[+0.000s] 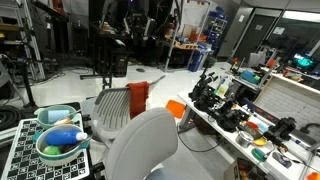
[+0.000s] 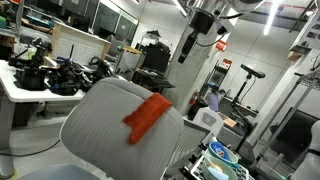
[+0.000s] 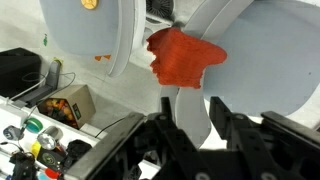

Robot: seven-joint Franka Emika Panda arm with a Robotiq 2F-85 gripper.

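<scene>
A red-orange cloth point(image 1: 138, 98) hangs over the top of a light grey chair's backrest point(image 1: 112, 110). In exterior view 2 the cloth point(image 2: 148, 118) lies slantwise across the backrest point(image 2: 95, 125). From the wrist view, the cloth point(image 3: 183, 58) drapes over the chair's edge, just ahead of the fingertips. My gripper is open, its dark fingers apart and nothing between them. It hangs in the air above the chair, clear of the cloth, as the gripper point(image 2: 187, 42) shows in exterior view 2.
A second grey chair point(image 1: 142, 145) stands in the foreground. Bowls point(image 1: 62, 140) with a blue item sit on a black-and-white checked surface at left. A white table point(image 1: 205, 115) crowded with dark equipment runs along the right.
</scene>
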